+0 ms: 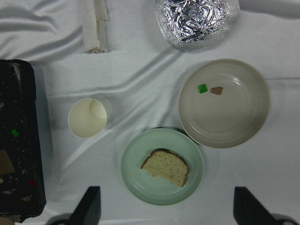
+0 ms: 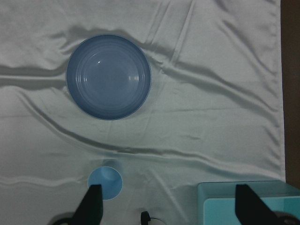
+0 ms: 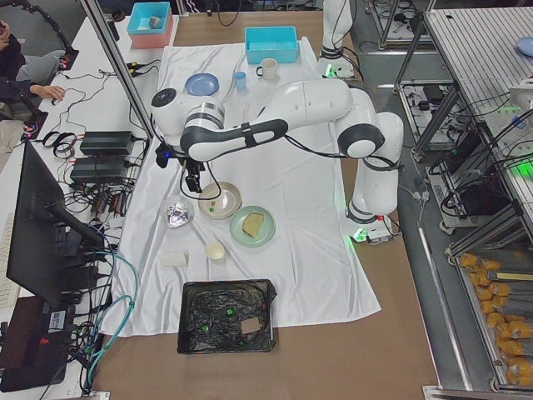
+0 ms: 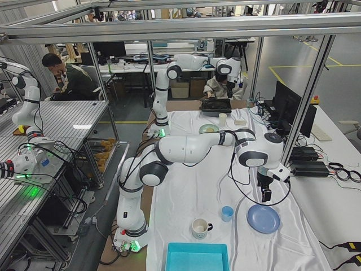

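My left gripper is open above a green plate [image 1: 140, 183] with a bread slice [image 1: 166, 168], a beige plate [image 1: 225, 117] holding small green and brown pieces, a cream cup [image 1: 89, 117], crumpled foil [image 1: 197, 23] and a pale folded strip [image 1: 93, 26]. My right gripper is open above the white cloth, with a blue plate [image 2: 108, 77] ahead and a blue cup [image 2: 105, 183] below. Nothing shows between either gripper's fingertips.
A black tray [image 3: 225, 317] lies at one end of the cloth, a turquoise bin [image 3: 271, 46] at the other, beside a white mug [image 4: 200, 228]. A monitor and cables line one side. The cloth's middle is largely clear.
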